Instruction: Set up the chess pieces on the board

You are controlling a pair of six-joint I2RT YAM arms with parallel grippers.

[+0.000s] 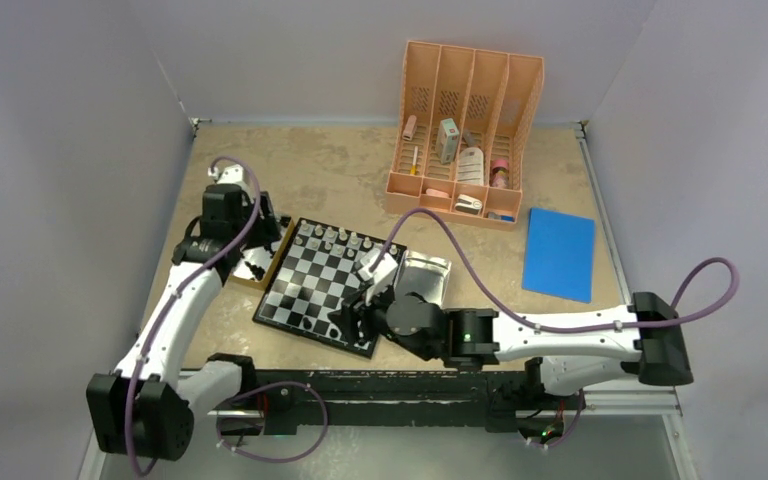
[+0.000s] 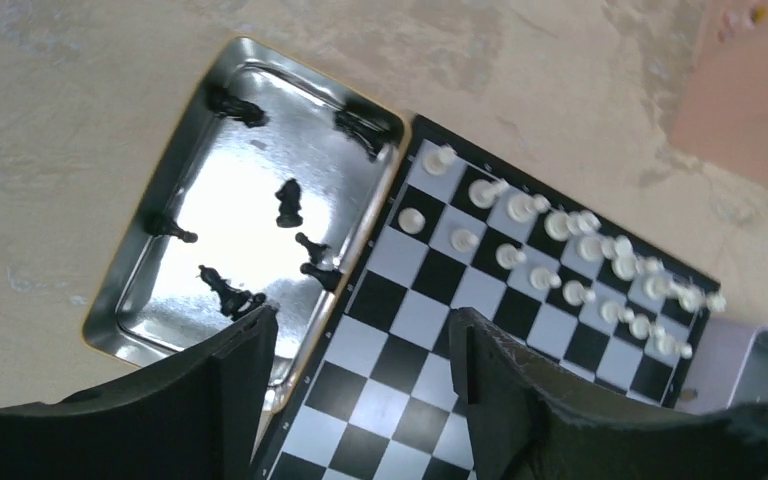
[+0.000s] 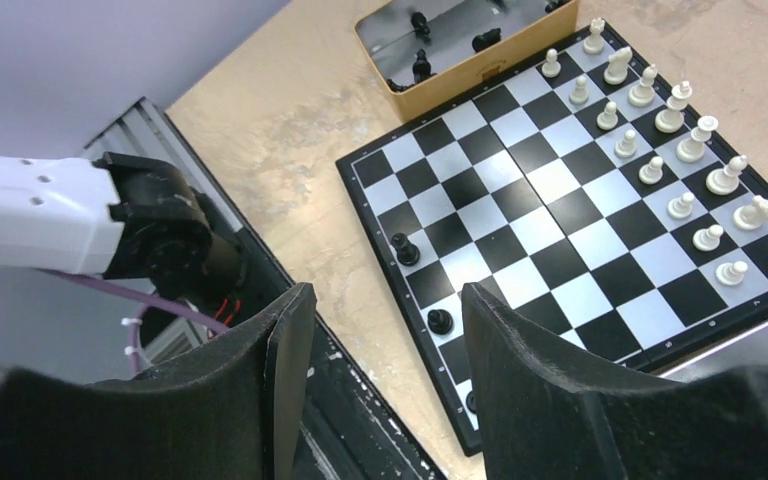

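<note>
A checkered board (image 1: pixel 315 275) holds two rows of white pieces (image 3: pixel 692 145) along one side and a few black pieces (image 3: pixel 405 250) along the opposite edge. A metal tray (image 2: pixel 160 160) in a cardboard box beside the board holds several black pieces (image 2: pixel 288 200), mostly lying down. My left gripper is open above the tray and board's edge, nothing between its fingers. My right gripper is open above the board's near, black-piece side, nothing between its fingers.
A peach organizer (image 1: pixel 455 205) with small items stands at the back, a blue mat (image 1: pixel 558 255) lies at the right, and an empty metal tin (image 1: pixel 430 275) is right of the board. The back of the table has free room.
</note>
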